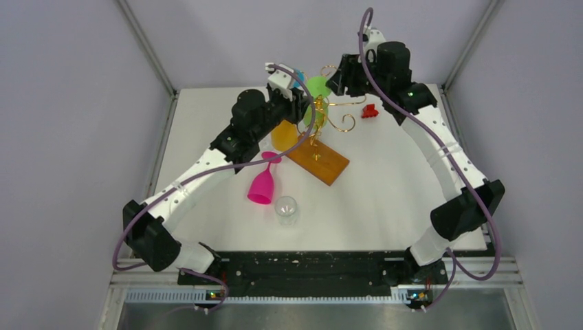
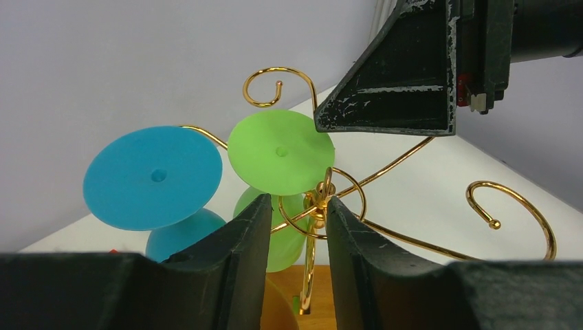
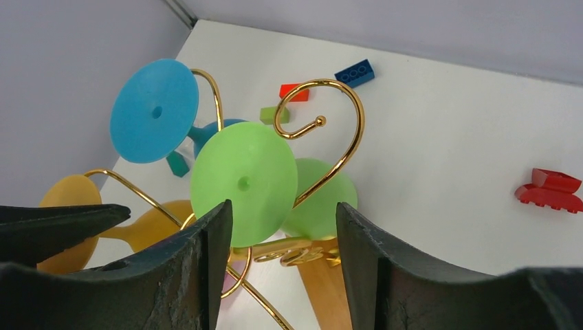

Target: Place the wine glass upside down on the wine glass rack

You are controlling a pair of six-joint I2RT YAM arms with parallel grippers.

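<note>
A green wine glass [image 3: 244, 184] hangs upside down on the gold rack [image 3: 354, 137], its round foot uppermost and its bowl below. My right gripper stands open, its fingertips to either side of part of the green foot as seen in the right wrist view; nothing is gripped. In the left wrist view my left gripper is part open at the near side of the rack, with the rack's central ring seen between its fingers and no glass held. A blue glass [image 2: 152, 177] and an orange glass [image 3: 72, 223] also hang foot up.
A pink glass [image 1: 261, 187] and a clear glass [image 1: 287, 210] are in front of the rack's wooden base [image 1: 326, 163]. Toy bricks, including a red one [image 3: 550, 191], lie behind and to the right. The table's right front is clear.
</note>
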